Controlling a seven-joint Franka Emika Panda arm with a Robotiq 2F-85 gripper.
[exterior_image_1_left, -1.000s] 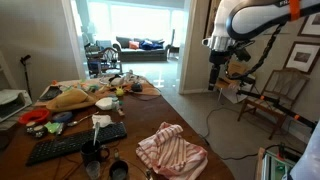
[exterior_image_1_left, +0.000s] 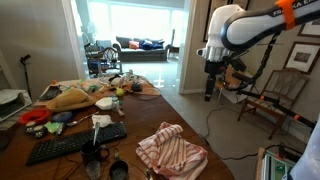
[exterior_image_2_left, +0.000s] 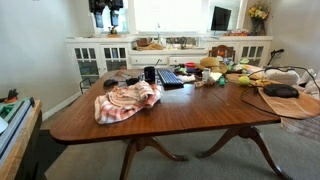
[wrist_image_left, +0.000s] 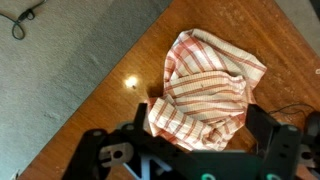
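Note:
A red-and-white checked cloth (exterior_image_1_left: 172, 152) lies crumpled near the end of the wooden table. From above, the wrist view shows the cloth (wrist_image_left: 205, 88) spread in loose folds with one part folded over. My gripper (exterior_image_1_left: 211, 87) hangs well above the tabletop, over the cloth. In the wrist view the gripper stands open, its fingers (wrist_image_left: 131, 138) wide apart at the bottom of the picture. Nothing is held between them. The cloth (exterior_image_2_left: 128, 101) also shows on the table's near left in the second exterior view.
A black keyboard (exterior_image_1_left: 75, 142) and dark mugs (exterior_image_1_left: 93, 160) stand left of the cloth. Several items, among them a white plate (exterior_image_1_left: 106, 103), crowd the table's far end. Bare tabletop (exterior_image_2_left: 200, 115) lies beside the cloth. Cables (wrist_image_left: 20, 25) trail on the carpet.
The arm has shifted slightly, with the gripper a little lower and further left than before. The cloth and other objects have not moved.

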